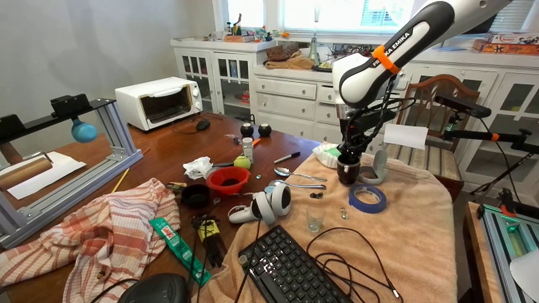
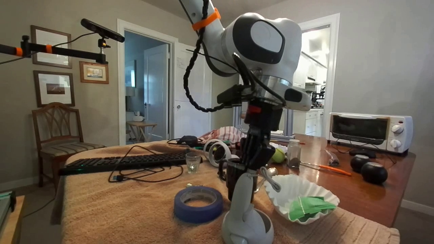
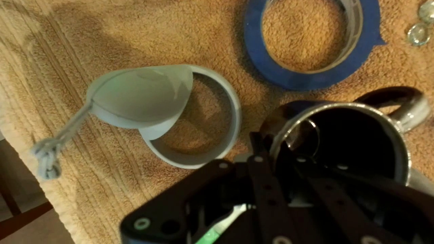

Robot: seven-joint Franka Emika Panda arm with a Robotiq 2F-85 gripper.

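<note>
A dark, glossy mug (image 1: 348, 171) stands upright at the towel, close to the white controller; whether its base touches the cloth is hard to tell. My gripper is shut on the mug's wall at the rim, one finger inside and one outside. In the wrist view the mug (image 3: 358, 107) opens upward, its handle pointing to the upper right. From the second exterior side, the controller hides part of the mug (image 2: 234, 179) and of the fingers.
Close beside the mug are the white ring-shaped controller (image 3: 140, 97) and a roll of blue tape (image 3: 309, 79). A white paper filter bowl (image 2: 303, 195) holds green packets. A small glass (image 1: 315, 220), spoons (image 1: 303, 175) and a keyboard (image 1: 295, 267) lie farther off. Bare towel extends beyond the tape.
</note>
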